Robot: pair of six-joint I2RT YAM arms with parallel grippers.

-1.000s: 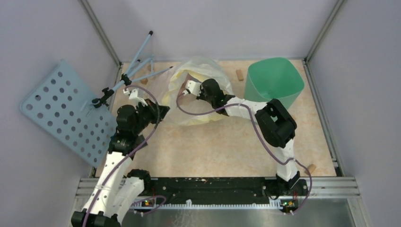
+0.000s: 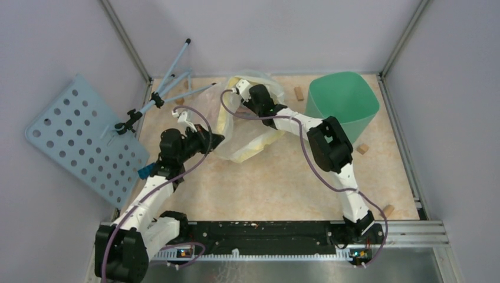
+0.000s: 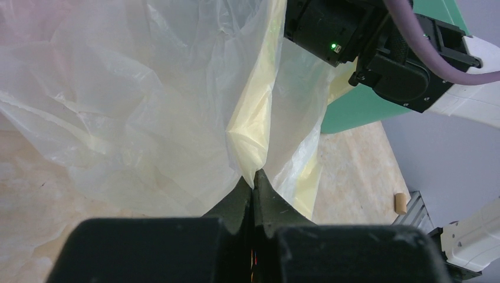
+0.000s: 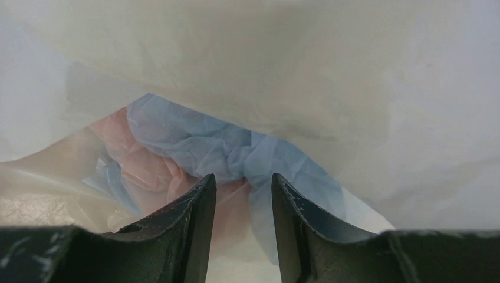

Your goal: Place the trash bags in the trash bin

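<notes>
A large translucent white bag with a yellow hem (image 2: 250, 152) stands open at the back middle of the table. My left gripper is shut, its tips pinching the corner of the bag's yellow hem (image 3: 253, 138). The right arm reaches into the bag's mouth from the right. Inside, my right gripper stands open with nothing held between its fingers. Just beyond its tips lie crumpled blue plastic (image 4: 203, 138) and pink plastic (image 4: 138, 154), partly hidden by the white bag. At the back right stands the green bin (image 2: 342, 97), its visible inside empty.
A light-blue perforated board (image 2: 82, 135) and blue rods (image 2: 171, 68) occupy the left side. Small wooden blocks (image 2: 299, 94) lie near the bin. The table's front middle is clear.
My left gripper has moved right, and the bag's hem has shifted with it. The right gripper has moved back and slightly left, deeper into the bag.
</notes>
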